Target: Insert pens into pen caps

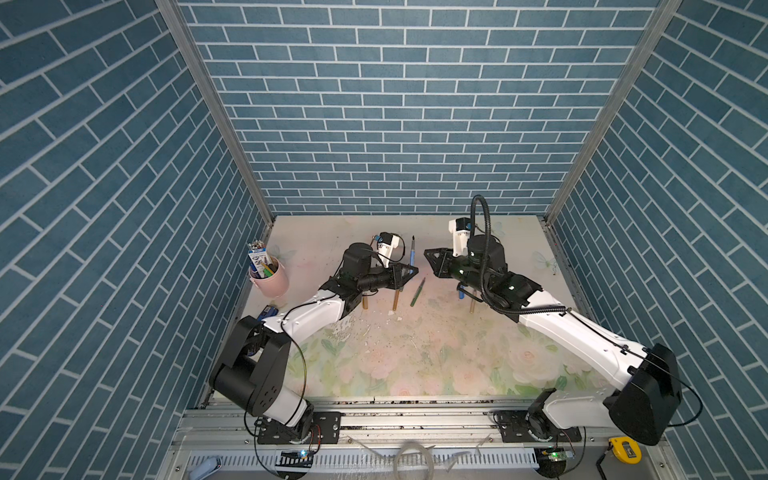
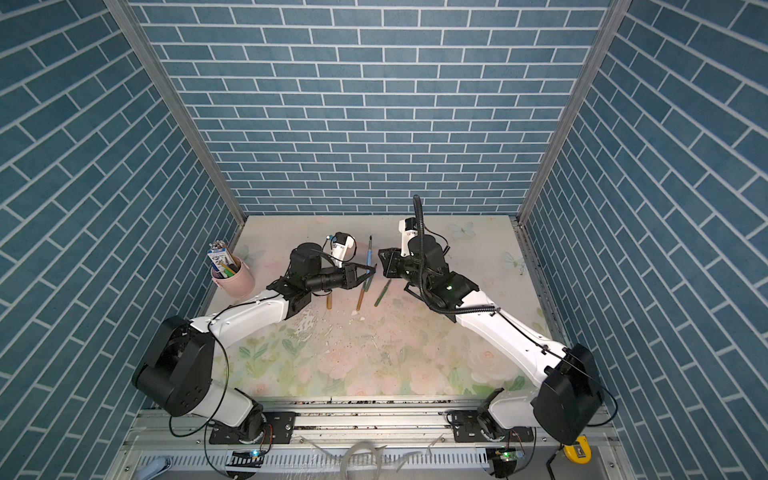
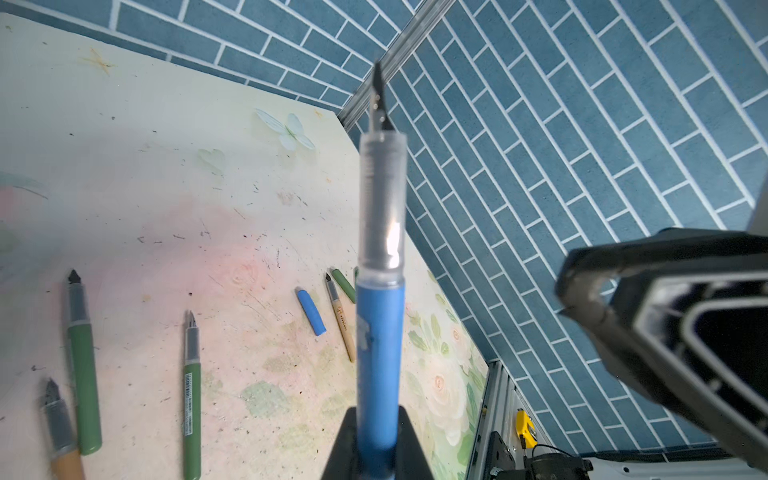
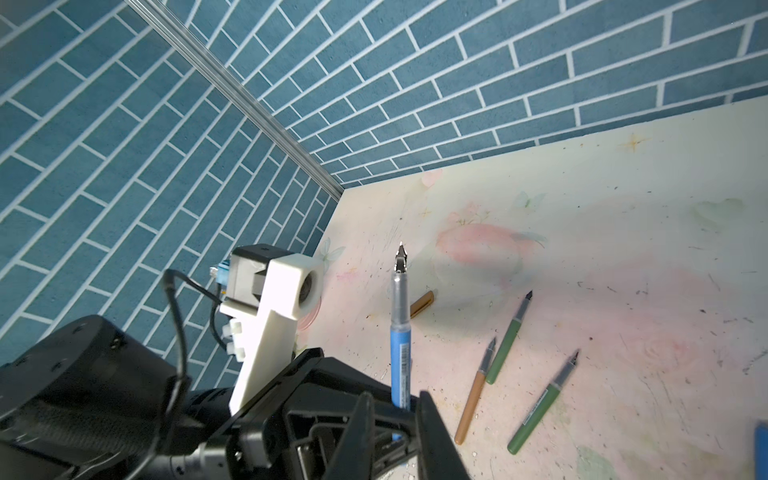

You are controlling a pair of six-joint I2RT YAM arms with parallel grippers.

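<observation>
A blue pen [image 3: 380, 336] stands upright, nib up, in my left gripper [image 1: 408, 273], which is shut on it. My right gripper is just to the right of it, apart from the pen, its fingers part open with no pen seen held by them. On the table lie green pens [image 4: 541, 408] [image 3: 84, 376], brown pens [image 4: 472, 397] [image 3: 339, 316] and a blue cap [image 3: 310, 310], with another green piece [image 3: 342, 284] beside it.
A pink cup [image 1: 269, 280] full of stationery stands at the table's left edge. The front and back of the table [image 1: 416, 360] are mostly bare. Tiled walls enclose the back and both sides.
</observation>
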